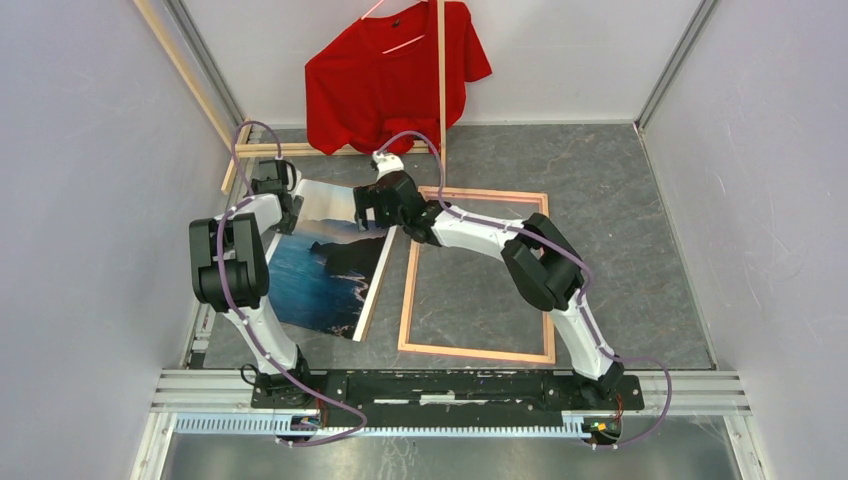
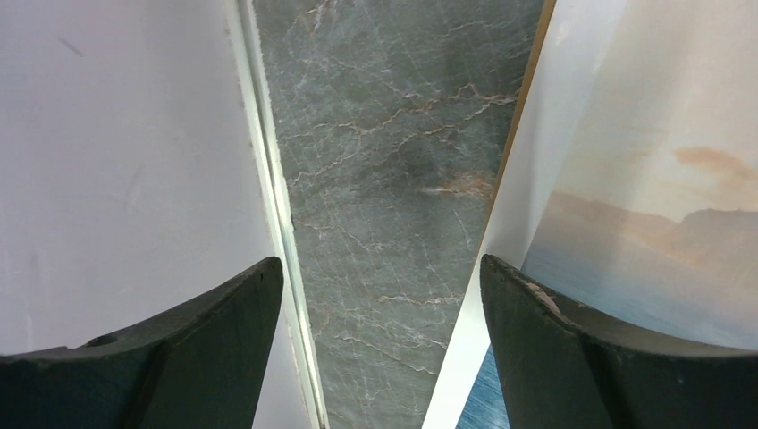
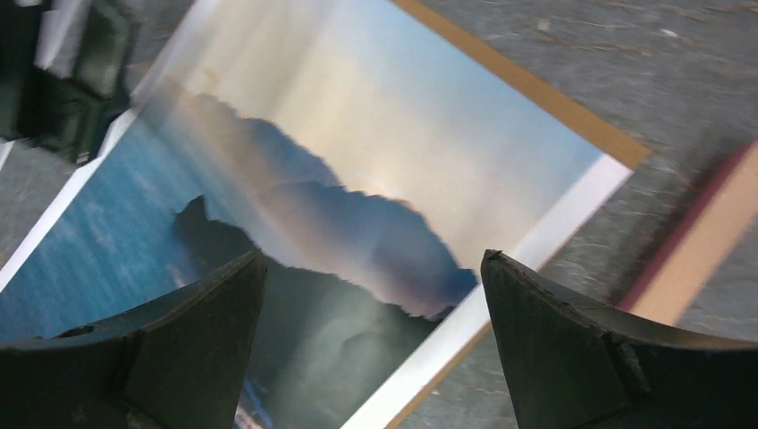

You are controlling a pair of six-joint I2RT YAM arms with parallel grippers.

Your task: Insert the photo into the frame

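Observation:
The photo (image 1: 318,275), a seascape with white edges, lies flat on the grey surface at the left in the top view. To its right sits the empty wooden frame (image 1: 475,353), marbled surface showing through it. My left gripper is open at the photo's left edge; its right finger overlaps the white margin, with bare surface between the fingers. My right gripper stands open over the photo's right part, its right finger by the white right edge. Nothing is gripped by either. Part of the frame's side shows at the right of the right wrist view.
Wooden bars (image 1: 335,150) and a hanging red shirt (image 1: 390,80) stand at the back. A wall (image 2: 134,179) rises close to the left gripper. The right arm crosses above the frame. Bare surface (image 1: 620,250) lies free to the right.

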